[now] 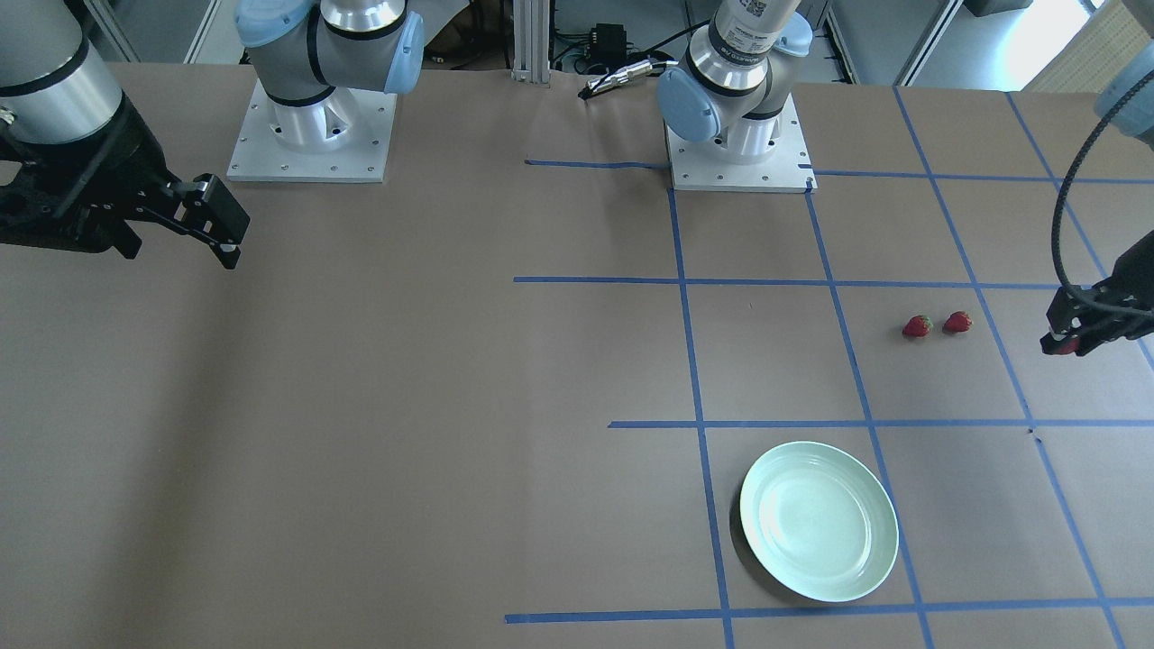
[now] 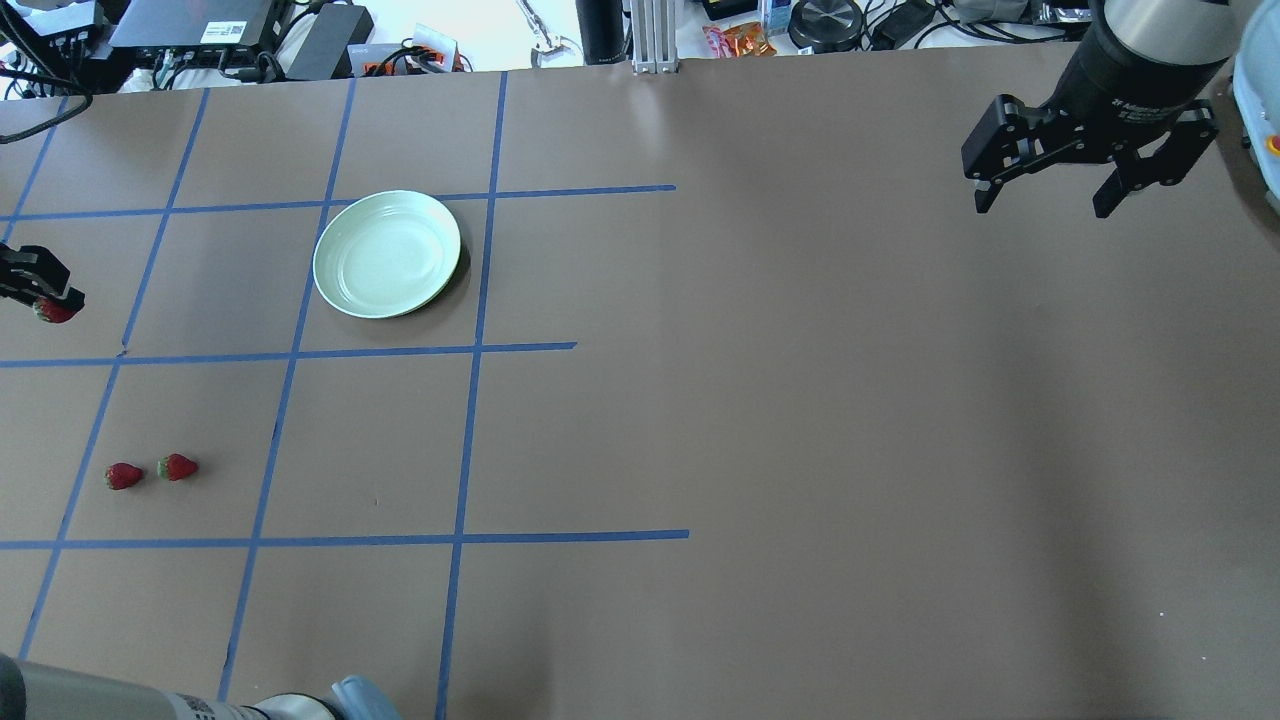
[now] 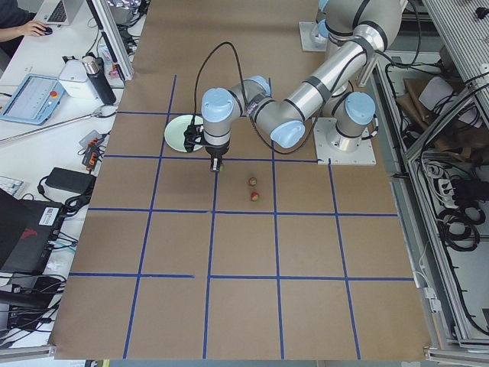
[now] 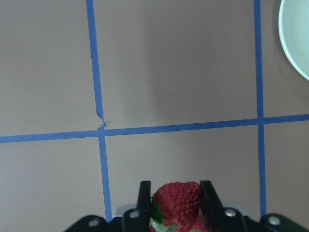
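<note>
In the left wrist view my gripper is shut on a red strawberry (image 4: 177, 205) with a green leafy cap; more red shows just behind it. The front view has that gripper (image 1: 1066, 342) raised at the right edge, and the top view has it at the left edge with the held strawberry (image 2: 53, 310). Two other strawberries (image 1: 917, 326) lie on the taped grid. A pale green plate (image 1: 819, 521) lies at the bottom of the front view, and its rim (image 4: 289, 48) enters the wrist view at upper right.
A second arm's black gripper (image 2: 1080, 144) hangs at the upper right of the top view, well apart from the plate. More arm bases stand along the table's back edge in the front view. The table's middle is bare.
</note>
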